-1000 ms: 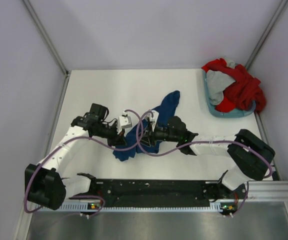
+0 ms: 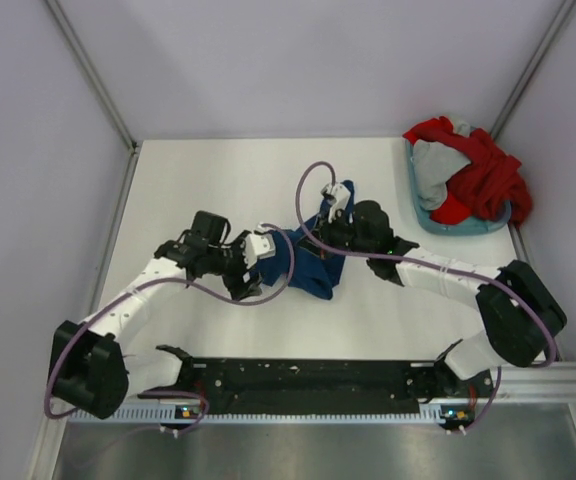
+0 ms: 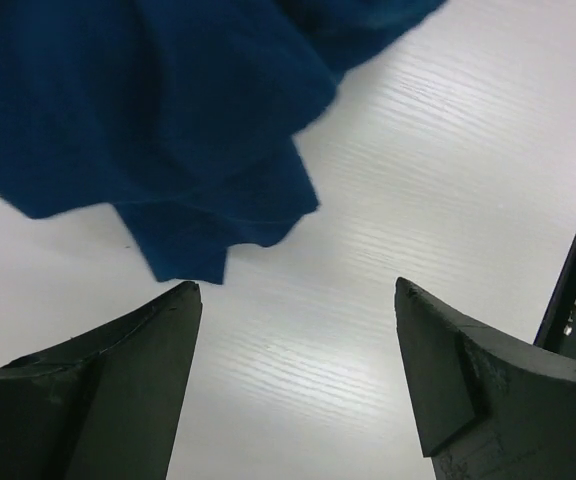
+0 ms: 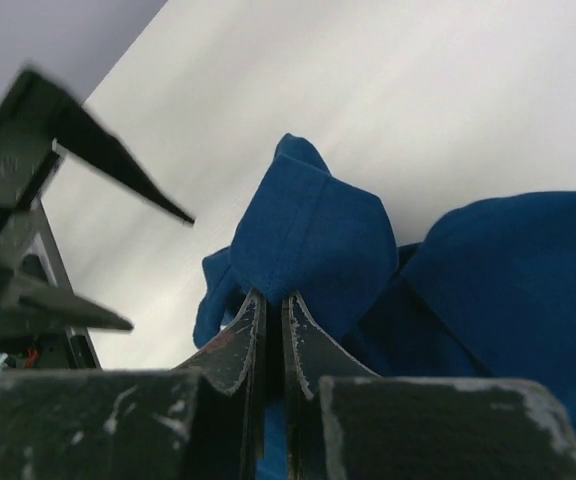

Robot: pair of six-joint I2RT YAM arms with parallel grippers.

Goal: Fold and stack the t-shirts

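Observation:
A dark blue t-shirt [image 2: 313,275] lies crumpled in the middle of the table, folds of it lifted toward my right gripper [image 2: 323,235]. In the right wrist view that gripper is shut on a bunched part of the cloth [image 4: 318,240]. My left gripper [image 2: 253,275] is at the shirt's left side; in the left wrist view its fingers [image 3: 108,400] are spread apart, with bare table between them and blue cloth [image 3: 188,120] beyond. At the upper left of the right wrist view the left gripper's open dark fingers stand beside the cloth.
A teal basket [image 2: 438,225] heaped with red and grey clothes stands at the back right. The back left of the white table [image 2: 208,175] is clear. The dark front edge shows below both arms.
My right gripper has moved right and back with the cloth.

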